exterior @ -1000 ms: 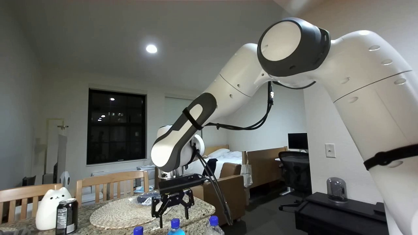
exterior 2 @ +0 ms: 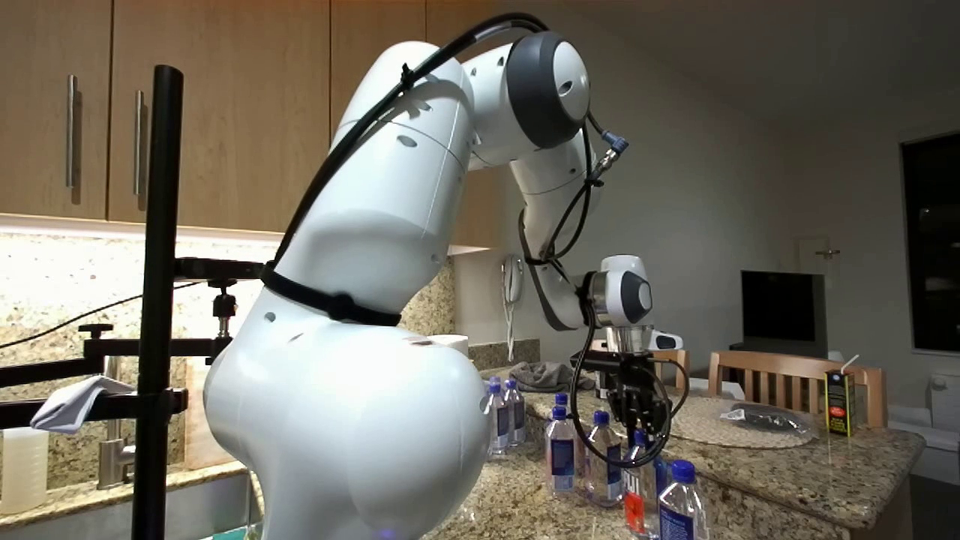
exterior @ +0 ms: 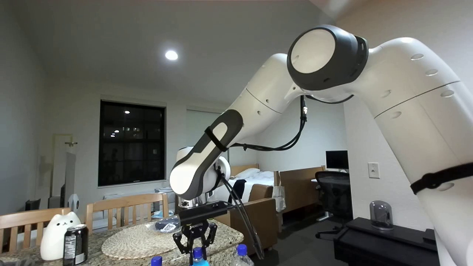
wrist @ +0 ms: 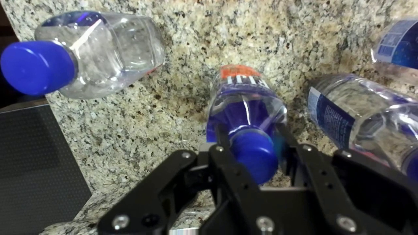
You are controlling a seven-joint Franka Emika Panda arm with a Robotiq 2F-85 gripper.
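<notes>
A clear bottle with a blue cap (wrist: 253,152) and a red-and-white label stands upright on the granite counter, in the middle of the wrist view. My gripper is shut on this bottle at its neck, one finger on either side just below the cap. Seen from the first exterior view, the gripper (exterior: 197,252) points straight down with the bottle's blue cap (exterior: 197,253) between its fingers. In the second exterior view the bottle's red label (exterior 2: 635,510) shows low down, while cables and the gripper partly cover its top.
Another blue-capped bottle (wrist: 98,54) stands to the left in the wrist view, and two more (wrist: 352,113) are close on the right. Several bottles (exterior 2: 559,450) line the counter. Behind lies a raised ledge with a woven mat (exterior: 133,241), a black can (exterior: 75,246) and a white cat figure (exterior: 57,237).
The arm has come down, and the gripper has gone from wide open above the bottle to shut around its neck. The bottles look unmoved.
</notes>
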